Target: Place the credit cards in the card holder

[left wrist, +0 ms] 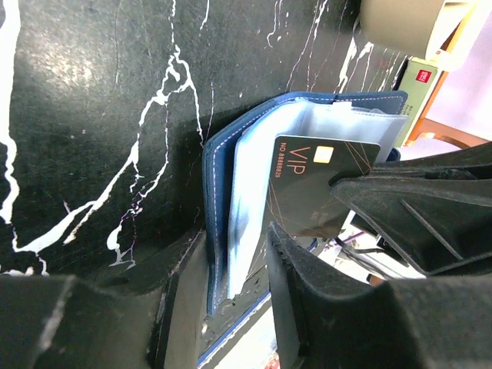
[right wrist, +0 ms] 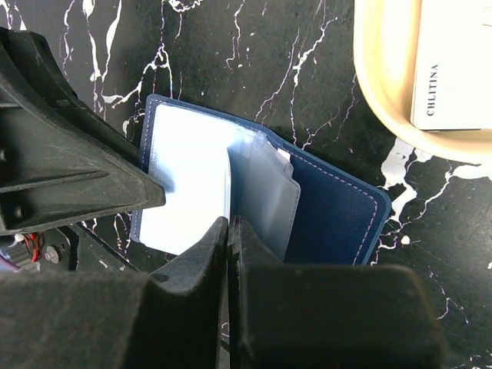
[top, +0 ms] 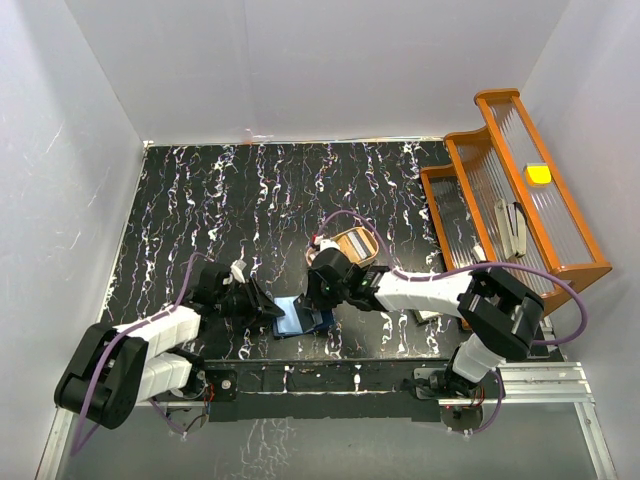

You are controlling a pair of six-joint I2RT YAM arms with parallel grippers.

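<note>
The blue card holder point(top: 287, 319) lies open on the marble table, pale sleeves showing. A black VIP card point(left wrist: 307, 196) stands against a sleeve, at the fingertips of my right gripper, which is shut and comes over the holder from the right. In the right wrist view the card shows at most as a thin edge. My left gripper point(top: 263, 305) is open at the holder's left edge; in the left wrist view its fingers point(left wrist: 323, 323) are at the holder's edge, low in the picture.
An oval tray point(top: 355, 245) with more cards and boxes point(right wrist: 450, 65) sits just behind the holder. A wooden rack point(top: 560, 230) stands on the right, with a small box point(top: 425, 316) by it. The back left of the table is clear.
</note>
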